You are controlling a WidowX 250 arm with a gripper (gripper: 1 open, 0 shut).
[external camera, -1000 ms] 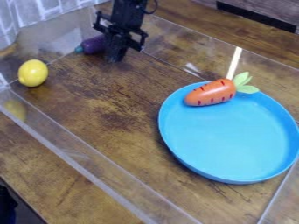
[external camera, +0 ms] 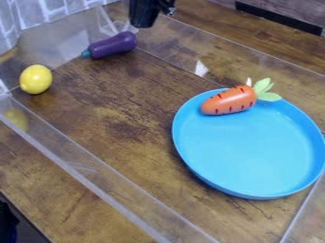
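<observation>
My gripper is at the top edge of the camera view, dark and mostly cut off, above and right of a purple eggplant lying on the wooden table. It is shut, with nothing visible between its fingers. A yellow lemon lies at the left. An orange toy carrot with green leaves rests on a blue plate at the right.
Clear plastic walls border the wooden table along the left and front. Its middle, between the lemon and the plate, is bare.
My gripper has risen up and away from over the eggplant toward the top edge, uncovering the eggplant, which still lies on the table.
</observation>
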